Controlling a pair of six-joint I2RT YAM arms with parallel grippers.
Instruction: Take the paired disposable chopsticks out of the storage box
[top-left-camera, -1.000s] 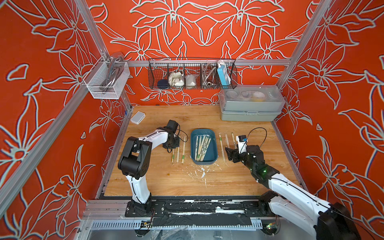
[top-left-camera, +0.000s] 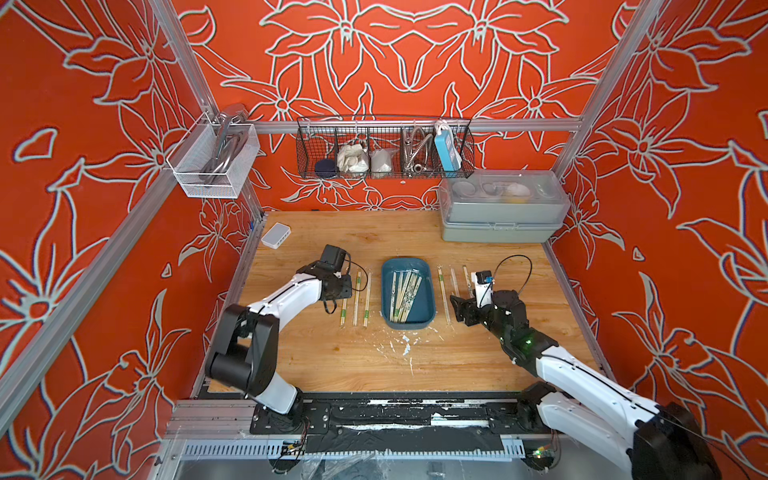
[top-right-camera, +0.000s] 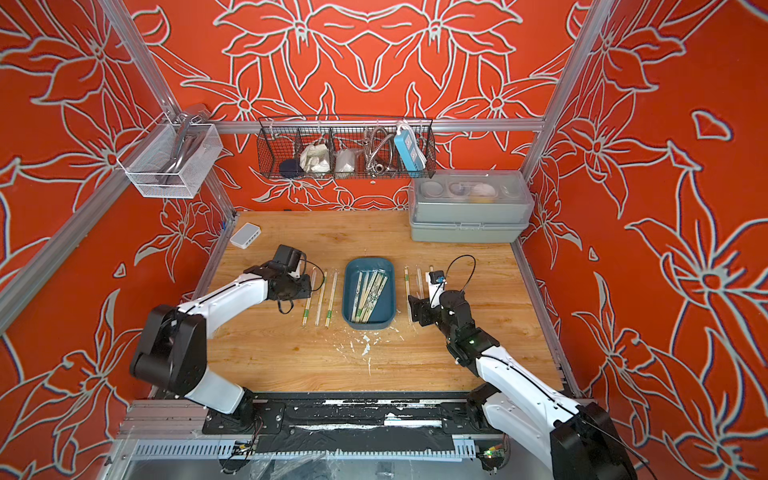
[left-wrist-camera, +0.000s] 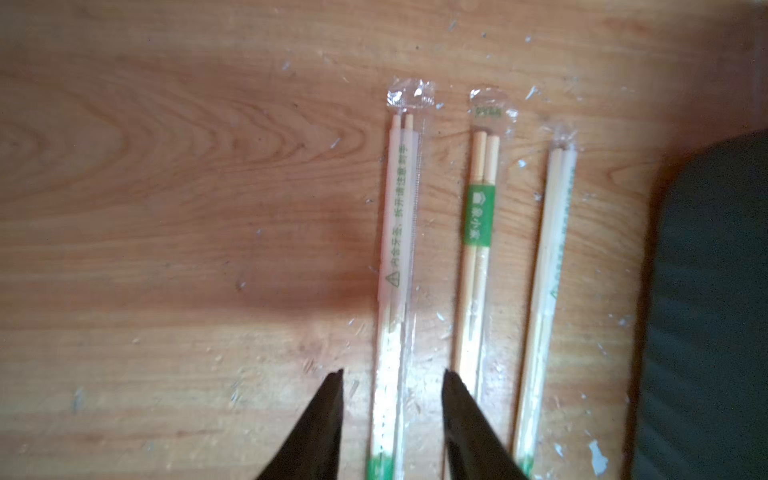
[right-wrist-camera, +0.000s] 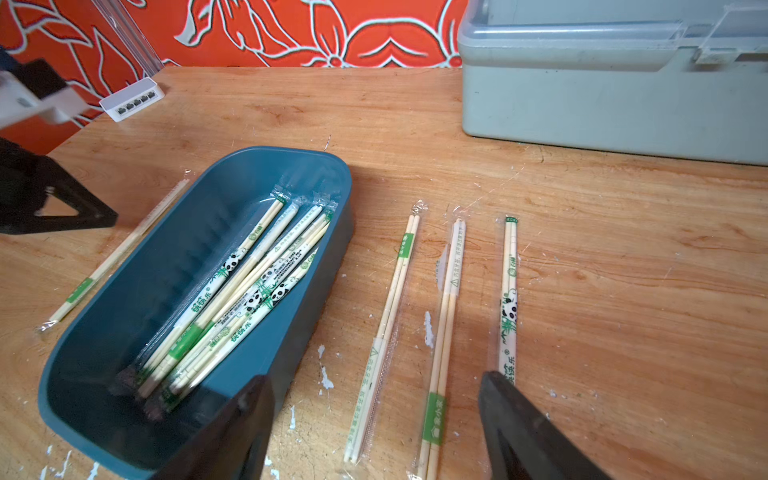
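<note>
The blue storage box (top-left-camera: 408, 326) stands mid-table with several wrapped chopstick pairs (right-wrist-camera: 232, 296) lying in it. Left of the box, three wrapped pairs lie side by side; the leftmost pair (left-wrist-camera: 397, 208) runs below my left gripper, whose fingers are partly open. It is raised over the table and holds nothing. A green-banded pair (left-wrist-camera: 478, 216) and a third pair (left-wrist-camera: 546, 296) lie to its right. Right of the box lie three more pairs, among them a panda-print pair (right-wrist-camera: 509, 296). My right gripper is open over these, nothing between its fingers.
A grey lidded case (top-left-camera: 504, 208) stands at the back right, and a small white device (top-left-camera: 276, 235) at the back left. White scraps (top-left-camera: 406, 349) litter the wood in front of the box. Front left of the table is a small pale box, behind my left arm.
My left arm has swung frontward and leftward, raising its gripper above the left-hand chopsticks. The leftmost pair has shifted slightly left. The right arm stays put.
</note>
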